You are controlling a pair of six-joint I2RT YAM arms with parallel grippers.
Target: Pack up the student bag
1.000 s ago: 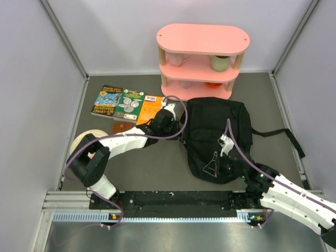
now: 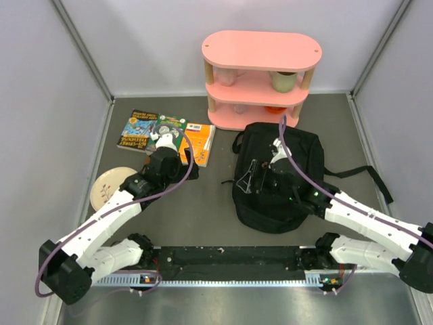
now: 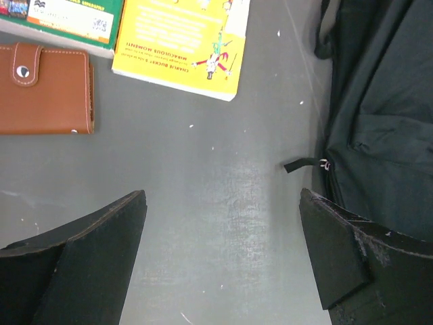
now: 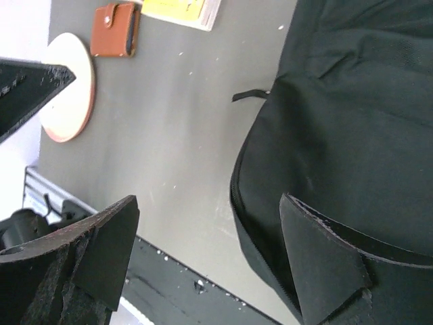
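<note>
The black bag lies flat on the right half of the table, its strap trailing to the right. On its left edge a small zipper pull sticks out. My right gripper is open above the bag's left part, nothing between its fingers. My left gripper hangs open over bare table, left of the bag. Three books lie at the back left: a blue one, a green one and an orange-yellow one. A brown wallet rests in front of the green book.
Behind the bag stands a pink shelf with a green pot and other items on its levels. At the far left lies a round light plate. Table between plate and bag is clear.
My left gripper has drawn back from the bag's left edge toward the books. The right gripper has risen from the bag's front toward its middle. The bag's left edge has shifted slightly left.
</note>
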